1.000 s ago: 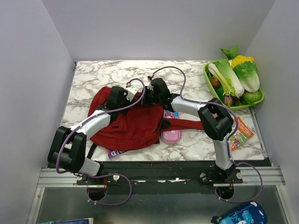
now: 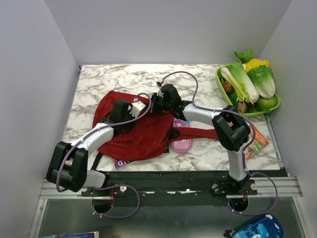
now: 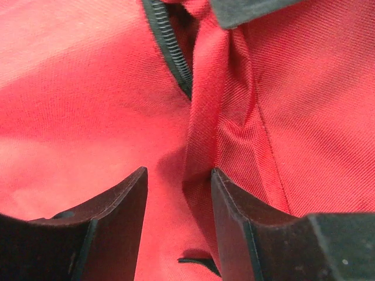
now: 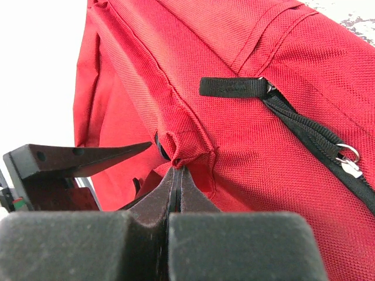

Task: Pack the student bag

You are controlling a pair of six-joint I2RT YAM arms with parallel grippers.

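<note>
A red bag (image 2: 133,146) lies slack on the marble table, its black zipper (image 4: 316,137) showing in the right wrist view. My left gripper stands part open over the bag, its fingers apart. A raised fold of red cloth (image 3: 202,140) runs between them, close to the right-hand finger. My right gripper is shut, with a bunched edge of the bag's cloth (image 4: 181,143) at its tips. Partly covered by the bag is a purple book (image 2: 121,162). A pink case (image 2: 181,145) sits right of the bag.
At the back right stands a green basket (image 2: 221,87) of vegetables. An orange book (image 2: 257,142) lies in front of it. A blue pouch (image 2: 257,228) is at the bottom right, beyond the table's front edge. Bare marble shows along the back.
My left gripper came forward and left over the bag. The right gripper has hardly moved.
</note>
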